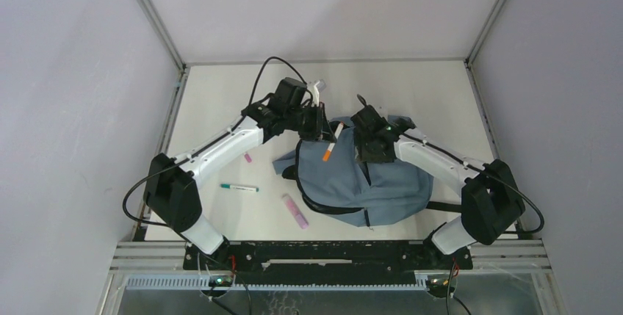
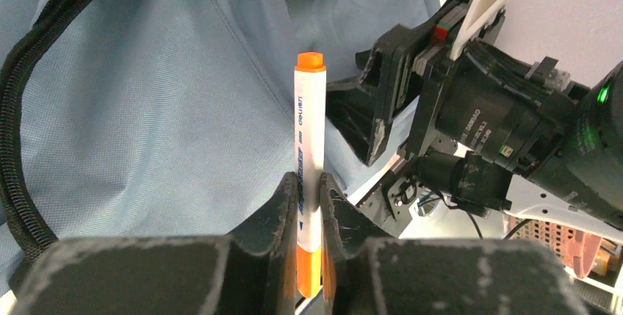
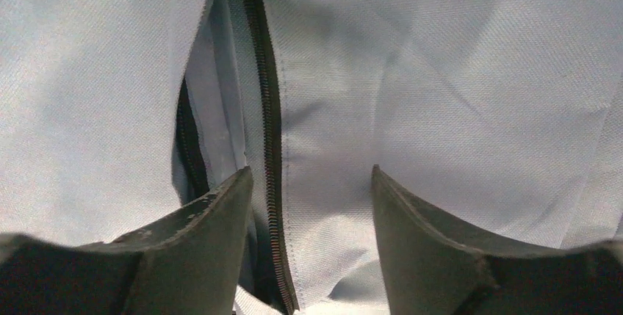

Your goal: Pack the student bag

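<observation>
A white marker with orange ends (image 2: 309, 153) stands between the fingertips of my left gripper, which is shut on it. In the top view that marker (image 1: 333, 142) hangs over the left part of the blue-grey bag (image 1: 330, 175). The bag lies flat on the table, with a dark zip (image 3: 268, 109) and a pocket slit partly gaping in the right wrist view. My right gripper is open above the bag fabric beside this slit, nothing between its fingers. In the top view the right arm covers the bag's upper middle.
Left of the bag lie a pink-labelled tube (image 1: 295, 211), a green-capped marker (image 1: 239, 188) and a small pink item (image 1: 247, 158). The two wrists are close together over the bag. Bare table (image 1: 213, 117) shows at the far left.
</observation>
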